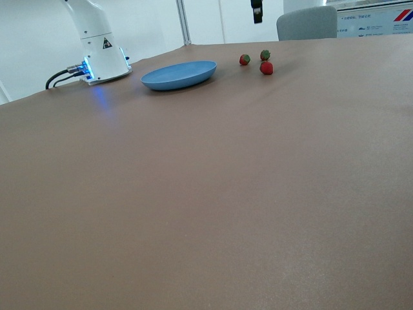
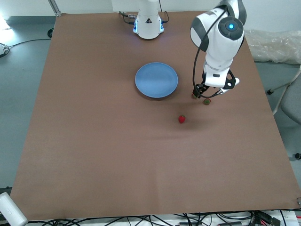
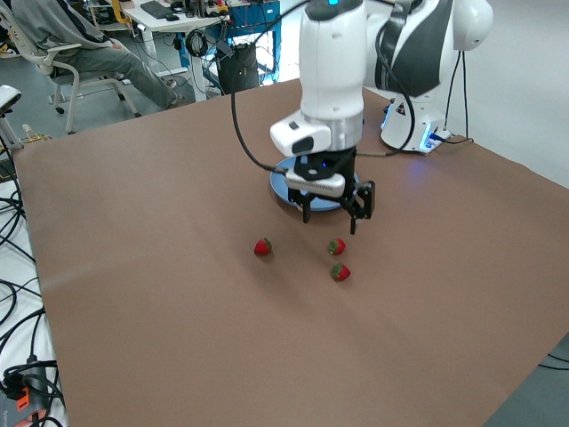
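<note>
A blue plate (image 2: 156, 79) (image 1: 178, 76) lies on the brown table. Three strawberries lie to its right and front: a red one (image 2: 181, 119) (image 1: 266, 68) (image 3: 263, 247), and two with green tops (image 1: 244, 60) (image 3: 337, 246) (image 3: 340, 272). In the right view my black gripper (image 3: 329, 219) hangs over the front of the plate, above the strawberries, its two fingers apart with nothing visible between them. In the left view it partly covers the strawberry nearest it; in the top view only a fingertip shows.
The white robot base (image 2: 147, 26) with cables stands at the back of the table. The wide near part of the table (image 2: 150, 165) is clear. A grey chair (image 2: 294, 101) stands beyond the right edge.
</note>
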